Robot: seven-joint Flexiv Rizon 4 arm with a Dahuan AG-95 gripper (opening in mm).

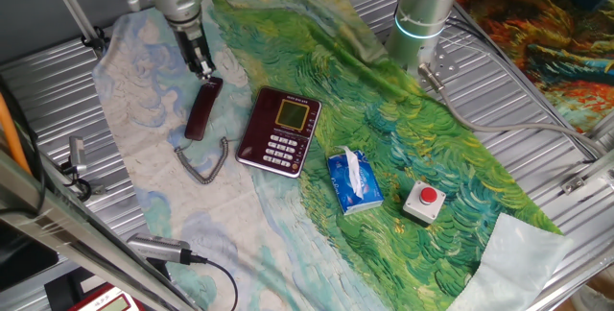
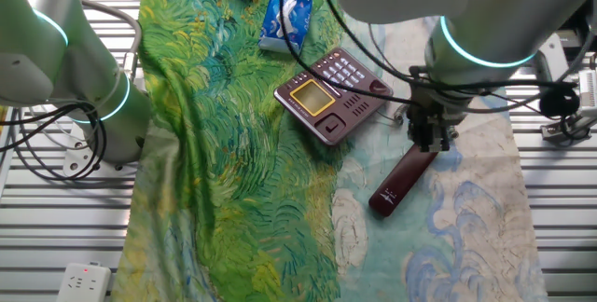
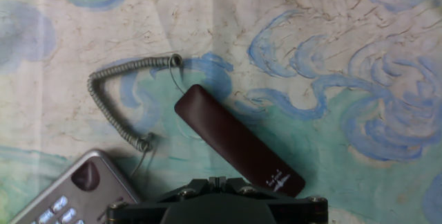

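Observation:
A dark red telephone handset (image 1: pixel 202 109) lies flat on the painted cloth, off its base. In the wrist view the handset (image 3: pixel 228 133) runs diagonally, its lettered end near my fingertips. My gripper (image 1: pixel 205 75) hangs at the handset's far end in exterior view 1; whether it touches there is unclear. The wrist view has the gripper shut, its fingertips together and nothing visible between them. Beside the handset is the telephone base (image 1: pixel 279 131) with keypad and screen. A coiled cord (image 1: pixel 203 174) joins the two. In exterior view 2 the gripper (image 2: pixel 434 139) hides part of the handset (image 2: pixel 403 183).
A blue tissue pack (image 1: pixel 354 182) and a box with a red button (image 1: pixel 423 202) sit right of the phone. A small grey device (image 1: pixel 161 249) with a cable lies near the front left. My own arm's base (image 1: pixel 419 33) stands at the back. Cloth left of the handset is clear.

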